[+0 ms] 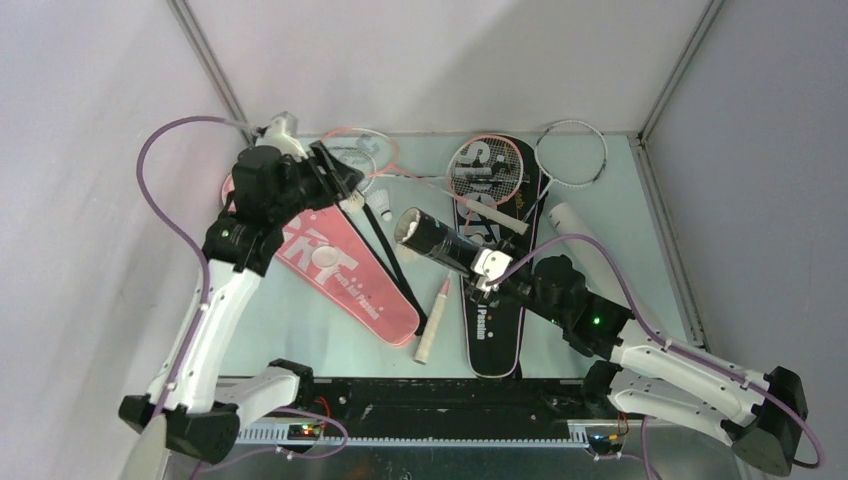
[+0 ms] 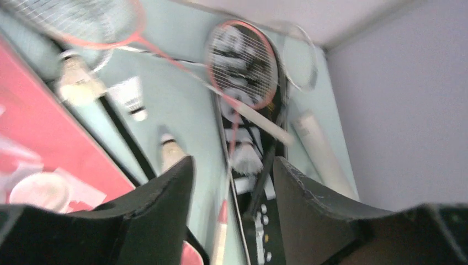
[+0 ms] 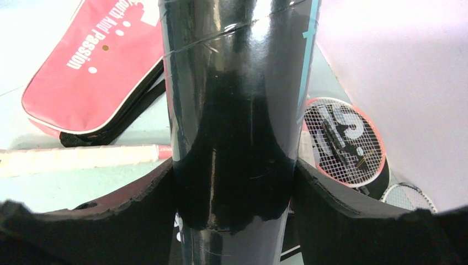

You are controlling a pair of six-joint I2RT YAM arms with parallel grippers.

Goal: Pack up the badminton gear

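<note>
A black shuttlecock tube (image 1: pixel 430 240) is held in my right gripper, shut around it over the middle of the mat; it fills the right wrist view. My left gripper is raised at upper left with open fingers, empty, above the pink racket bag (image 1: pixel 340 275). Several shuttlecocks (image 2: pixel 129 99) lie loose, blurred in the left wrist view. A black racket bag (image 1: pixel 490 330) has rackets across it, including a pink one (image 1: pixel 485 160); more rackets (image 1: pixel 570 150) lie along the back.
A white tube (image 1: pixel 590 260) lies at the right side of the mat (image 1: pixel 260 340). Walls bound the back and sides. A racket handle (image 1: pixel 433 325) lies between the two bags.
</note>
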